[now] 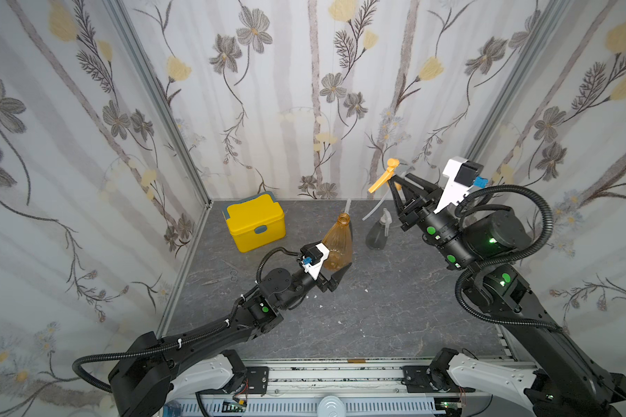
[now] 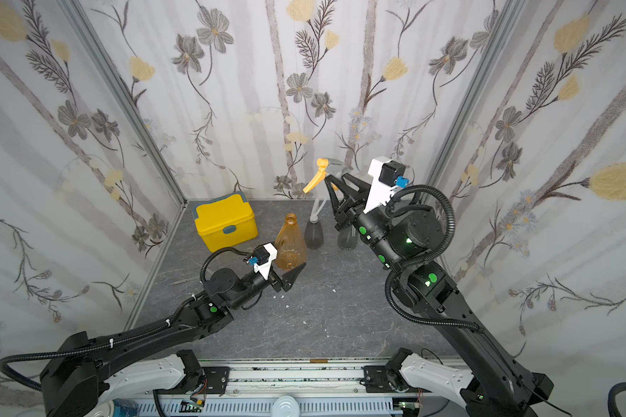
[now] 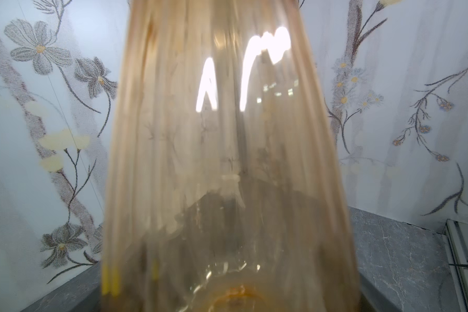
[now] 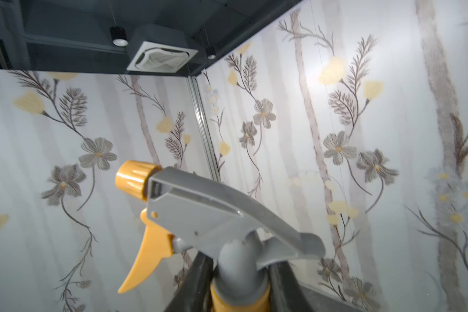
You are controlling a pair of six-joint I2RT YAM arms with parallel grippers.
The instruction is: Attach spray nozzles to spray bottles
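Note:
An amber bottle [image 1: 338,244] with a bare neck stands upright on the table. My left gripper [image 1: 332,278] is open at its lower part; the bottle fills the left wrist view, with dark fingers [image 3: 375,295] at its lower sides. My right gripper, raised high at the right, is shut on the collar of a grey spray nozzle [image 4: 202,213] with orange trigger and tip. Its thin white tube [image 1: 376,207] hangs below, its lower end about level with and just to the right of the bottle's mouth. The collar's lower part is cut off in the right wrist view.
Two dark grey bottles with pale tops stand behind: one [image 2: 314,236] just right of the amber bottle, another [image 1: 377,238] farther right, partly behind my right arm. A yellow box [image 1: 257,221] sits back left. The front table is clear.

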